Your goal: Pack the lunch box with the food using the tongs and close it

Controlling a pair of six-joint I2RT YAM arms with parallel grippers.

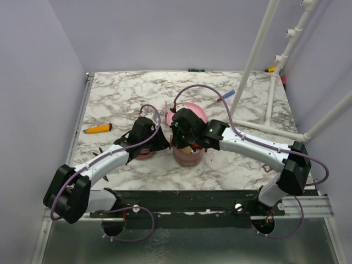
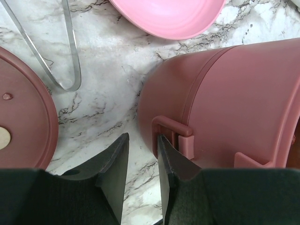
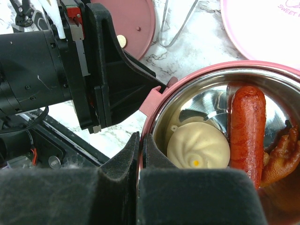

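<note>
The pink lunch box (image 3: 201, 75) has a metal lining and holds a sausage (image 3: 248, 133), a pale swirled bun (image 3: 199, 145) and a browned piece of food (image 3: 283, 157). My right gripper is shut at the box's left edge, and the thin rim runs between its fingertips. My left gripper is partly open beside the box; one finger (image 2: 165, 145) overlaps the side handle (image 2: 171, 124) in the left wrist view. Part of the box shows between the left fingers. The round brown-pink lid (image 2: 28, 112) lies to the left.
A pink plate (image 2: 171, 16) lies behind the box, with metal tongs (image 2: 72, 51) left of it. An orange tool (image 1: 98, 128) rests far left, a blue-handled one (image 1: 225, 95) behind right. White pipes (image 1: 267, 127) stand on the right.
</note>
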